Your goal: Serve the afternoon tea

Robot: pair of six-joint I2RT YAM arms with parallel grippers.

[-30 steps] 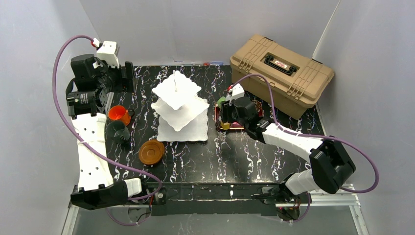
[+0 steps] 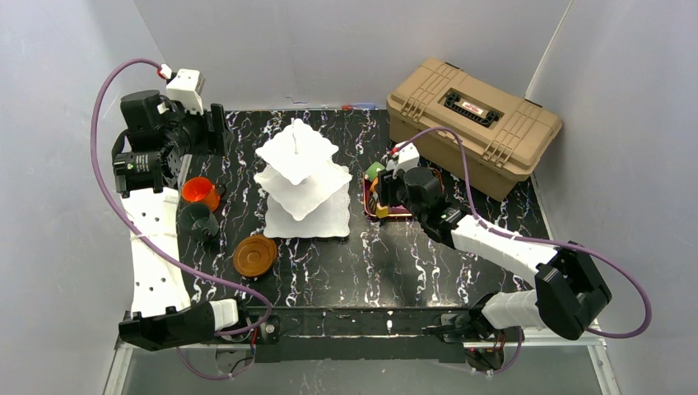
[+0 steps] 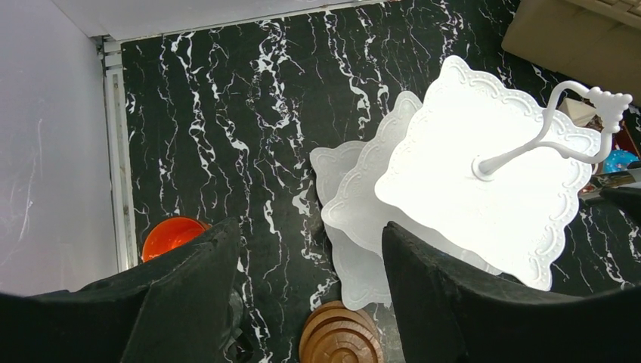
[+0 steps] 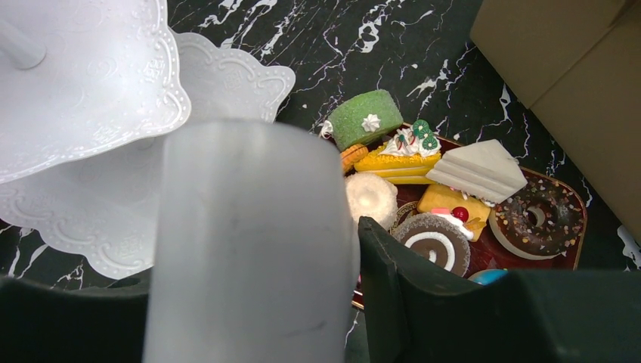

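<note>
The white three-tier stand (image 2: 295,152) is mid-table. A tray of pastries (image 4: 576,242) sits right of it, with donut (image 4: 535,216), green cake (image 4: 364,117) and swiss roll (image 4: 432,243). My right gripper (image 2: 383,188) is over the tray, shut on a blurred pale grey object (image 4: 246,242) that fills the wrist view's foreground; I cannot tell what it is. My left gripper hangs high over the left back, open and empty. An orange mug (image 2: 198,190), dark glass (image 2: 198,220) and brown coasters (image 2: 254,256) stand on the left.
A large tan case (image 2: 473,123) fills the back right, close behind the tray. The front middle and right of the black marble table are clear, as is a patch at the back left.
My right arm has shifted slightly right over the tray.
</note>
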